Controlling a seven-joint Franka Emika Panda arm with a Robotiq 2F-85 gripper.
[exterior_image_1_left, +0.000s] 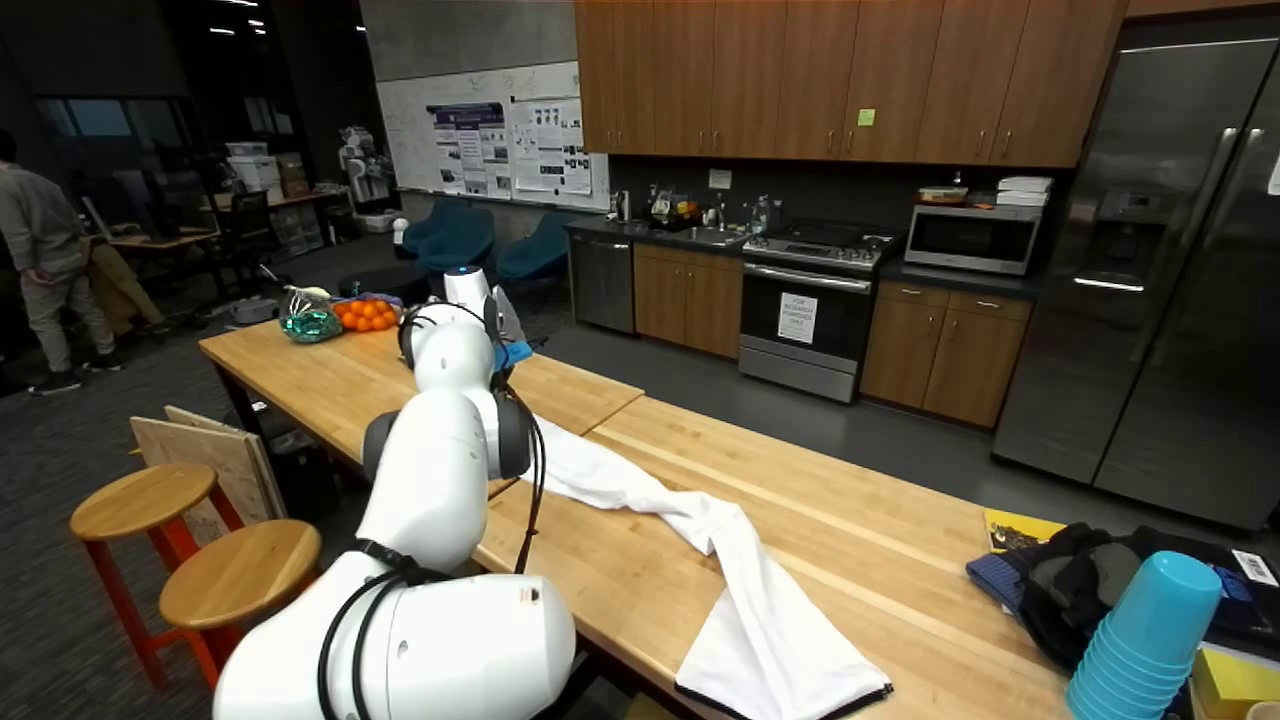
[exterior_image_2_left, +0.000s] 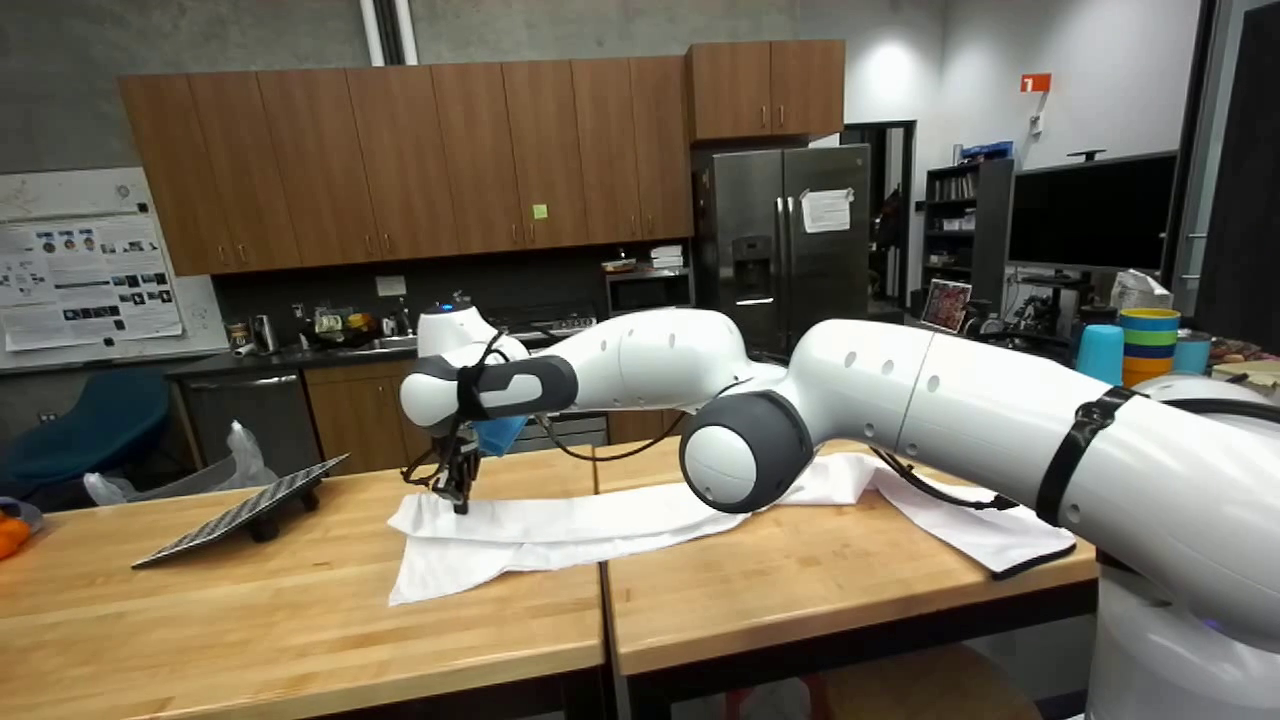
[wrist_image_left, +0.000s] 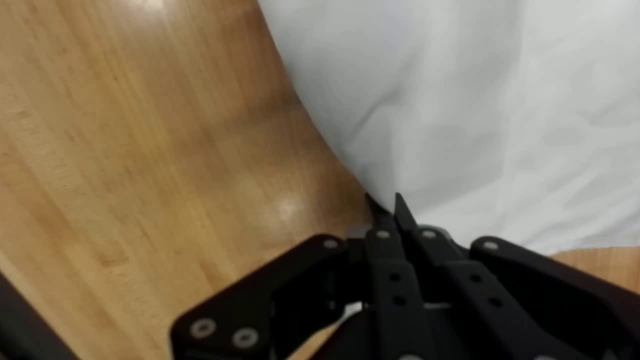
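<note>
A long white cloth (exterior_image_1_left: 768, 600) with a dark hem at one end lies stretched and bunched across two butted wooden tables (exterior_image_1_left: 840, 504). The far end of the cloth (exterior_image_2_left: 504, 522) spreads on the left table. At that end my gripper (exterior_image_2_left: 459, 498) points down, close to the tabletop. In the wrist view, the cloth's edge (wrist_image_left: 360, 144) narrows to a pinched fold at the tips of my gripper, which is shut on it. The arm hides part of the cloth's middle in exterior view 2 and its far end in exterior view 1.
A tilted dark panel (exterior_image_2_left: 258, 510) stands on the left table, with orange items (exterior_image_1_left: 365, 314) at its far end. Stacked blue cups (exterior_image_1_left: 1146, 636) and dark clothing (exterior_image_1_left: 1080, 576) occupy the near right end. Bare wood lies in front of the cloth.
</note>
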